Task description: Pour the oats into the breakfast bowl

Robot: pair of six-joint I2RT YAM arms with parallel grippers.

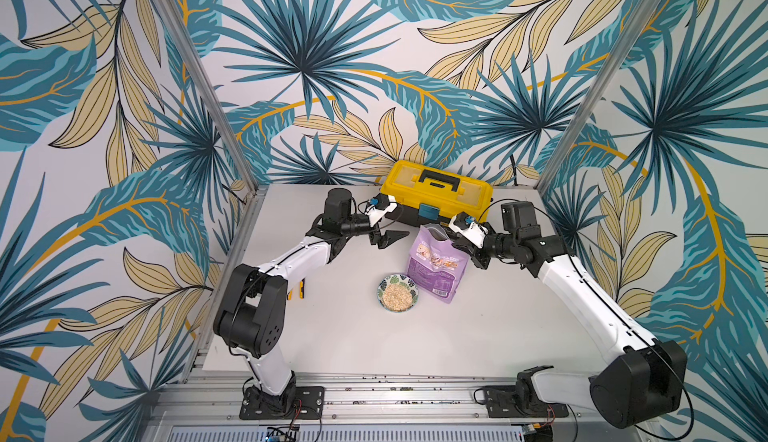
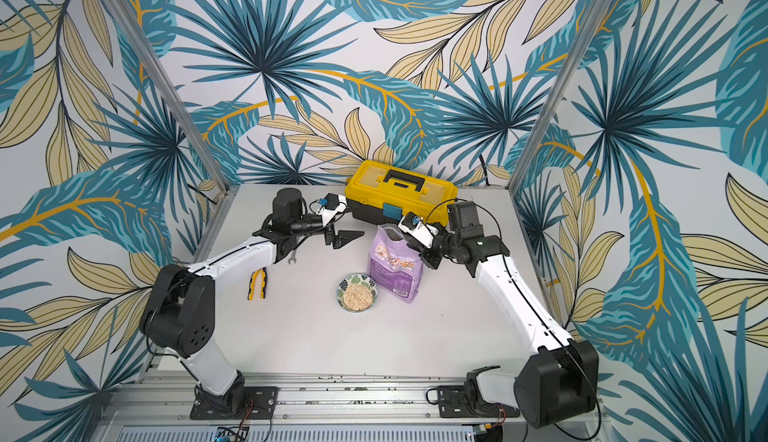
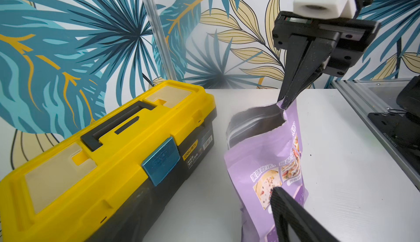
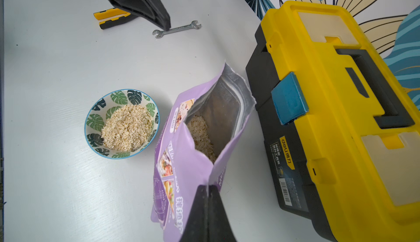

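Observation:
The purple oats bag stands upright on the table with its mouth open; oats show inside. My right gripper is shut on the bag's upper edge at its right-hand corner, also clear in the left wrist view. To the left of the bag, my left gripper stands open with nothing between its fingers; its fingertips look blurred and one overlaps the bag in that view. The leaf-patterned breakfast bowl sits beside the bag with a heap of oats in it.
A yellow and black toolbox stands close behind the bag. Yellow-handled pliers and a small wrench lie on the left of the table. Its front part is clear.

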